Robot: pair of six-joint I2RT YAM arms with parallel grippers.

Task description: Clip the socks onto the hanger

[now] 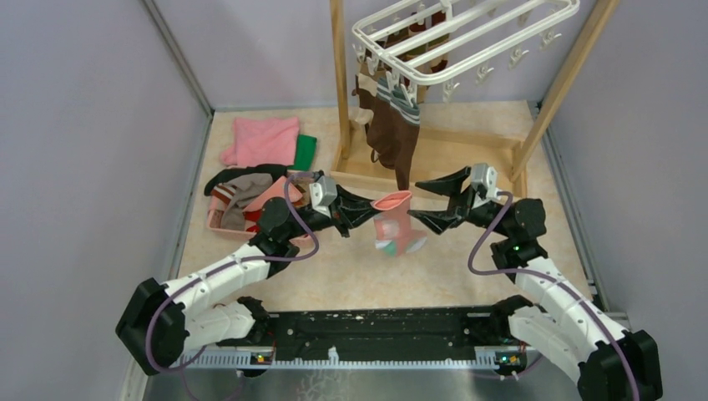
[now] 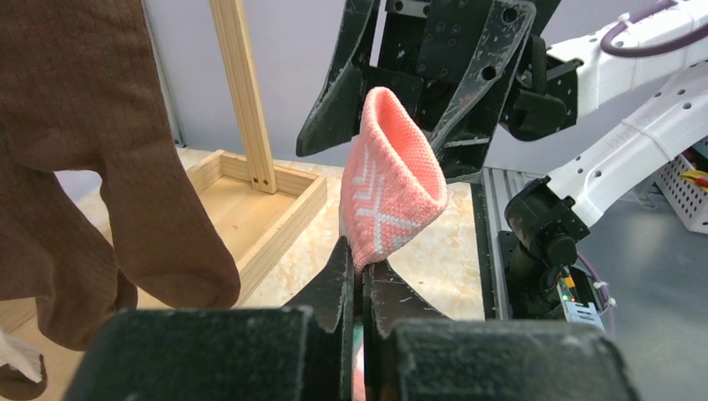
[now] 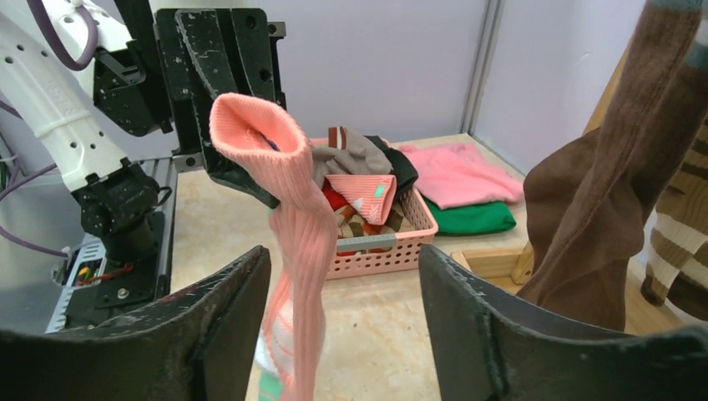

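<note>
A pink sock (image 1: pixel 394 224) with white and green patches hangs by its cuff from my left gripper (image 1: pixel 377 209), which is shut on one side of the cuff. In the left wrist view the fingertips pinch the patterned pink knit (image 2: pixel 386 196), and its cuff opening gapes upward. My right gripper (image 1: pixel 413 200) is open on the sock's right side, fingers apart and close to the cuff, with nothing gripped. Between the right gripper's spread fingers (image 3: pixel 219 309), the sock (image 3: pixel 294 209) shows a short way ahead. At the top, the white hanger (image 1: pixel 467 50) carries a row of clips (image 1: pixel 483 73).
Brown socks (image 1: pixel 392 134) hang from the hanger's left side, their toes reaching down close to the right gripper. A pink basket (image 1: pixel 216 224) of socks stands left, with pink cloth (image 1: pixel 263 142) and green cloth (image 1: pixel 305 152) behind it. The front of the table is clear.
</note>
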